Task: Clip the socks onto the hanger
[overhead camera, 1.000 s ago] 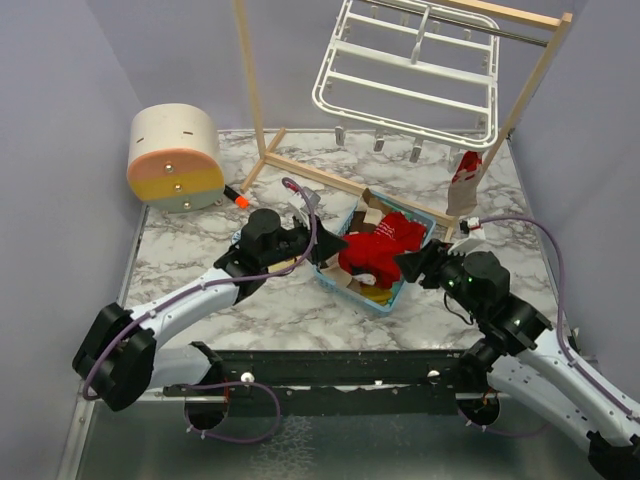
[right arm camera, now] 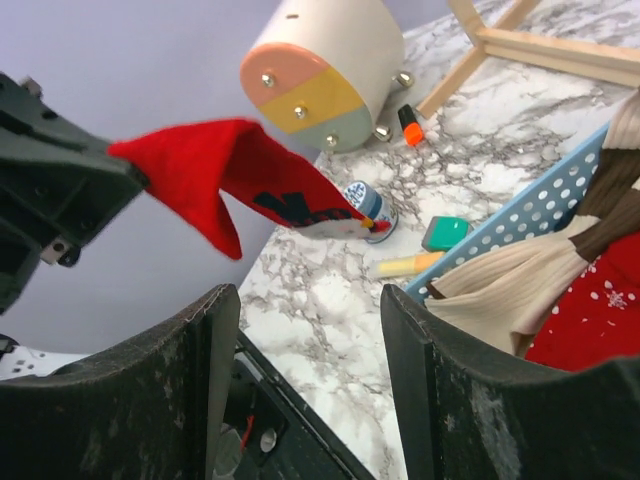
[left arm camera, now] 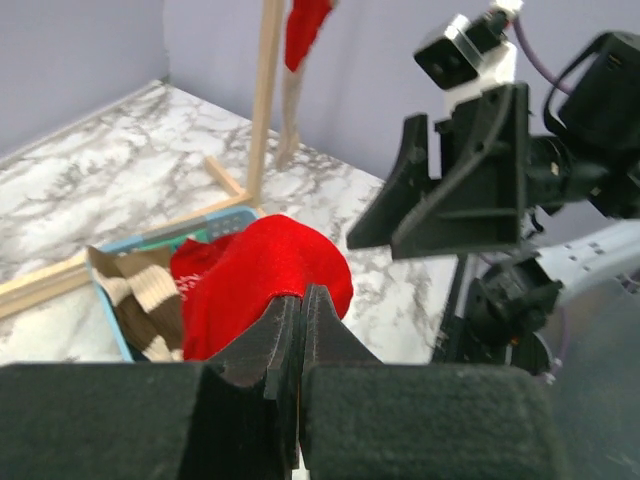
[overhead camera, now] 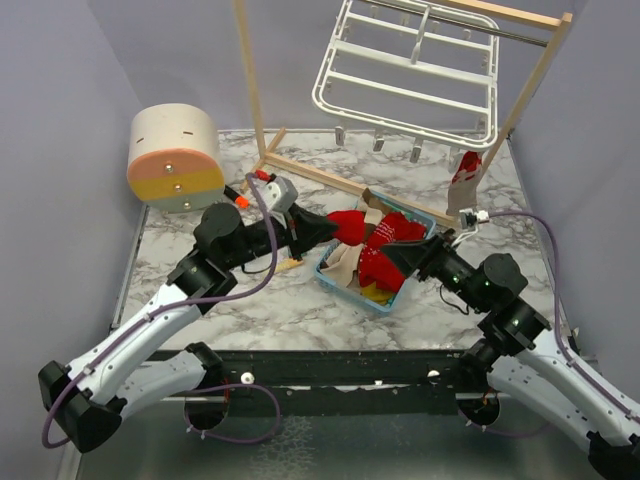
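A red sock (right arm camera: 275,180) hangs from my left gripper (overhead camera: 335,226), which is shut on one end of it. In the left wrist view the red cloth (left arm camera: 275,275) bulges out beyond the closed fingertips. My right gripper is open and empty, over the right side of the blue basket (overhead camera: 335,292). Inside the basket lie another red piece with white marks (overhead camera: 385,255) and beige and brown socks (right arm camera: 515,275). The white hanger (overhead camera: 410,70) hangs overhead at the back, with clips (overhead camera: 378,141) along its edge. One red and beige sock (overhead camera: 464,183) hangs at its right end.
Wooden poles (overhead camera: 520,100) and a floor bar (overhead camera: 320,175) frame the hanger. A drum-shaped drawer box (overhead camera: 175,160) stands back left. Left of the basket lie a green item (right arm camera: 445,233) and a can (right arm camera: 370,208). The front of the table is clear.
My left gripper has risen from the basket with the red sock, shifting slightly to the front and left. The right arm has moved only slightly and stays open.
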